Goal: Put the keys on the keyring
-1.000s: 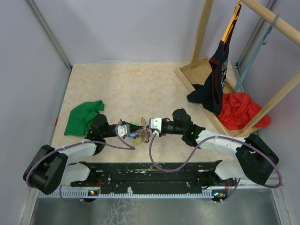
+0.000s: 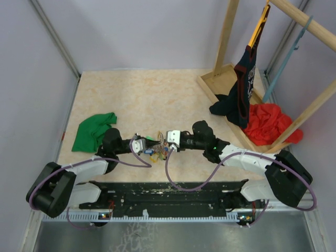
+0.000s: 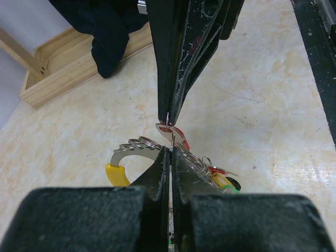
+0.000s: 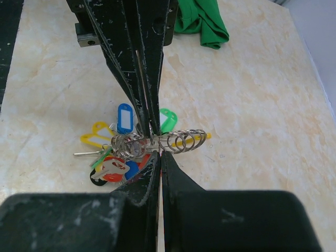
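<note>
My left gripper (image 2: 155, 142) and right gripper (image 2: 168, 140) meet tip to tip over a bunch of keys with coloured tags. Both are shut, with thin metal between or at their fingertips. In the left wrist view, a key with a red edge (image 3: 179, 137) is at the other gripper's tips, and wire rings (image 3: 142, 143) lie behind my fingertips. In the right wrist view, coiled rings (image 4: 184, 140) spread around both tips, with a blue tag (image 4: 125, 118), yellow tag (image 4: 94, 138) and green tag (image 4: 168, 119) around them. Whether any key is threaded on a ring I cannot tell.
A green cloth (image 2: 92, 131) lies at the left. A wooden frame (image 2: 207, 84) with a dark hanging fabric (image 2: 241, 89) and a red cloth (image 2: 265, 126) stands at the right. The back middle of the table is clear.
My right gripper has shifted very slightly at the meeting point; the left looks still.
</note>
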